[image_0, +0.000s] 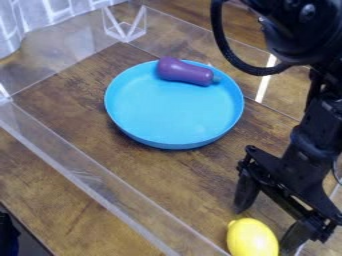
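My black gripper (278, 205) hangs at the lower right, its fingers open just above and behind a yellow lemon-like object (251, 237) at the bottom edge, with nothing visible between the fingers. A light blue plate (167, 115) lies in the upper middle with a purple eggplant-like object (185, 72) on its back part.
The wooden surface (80, 170) is mostly clear left of the plate. A clear plastic strip (94, 185) runs diagonally along the lower left, and more clear plastic (40, 60) stands along the back left.
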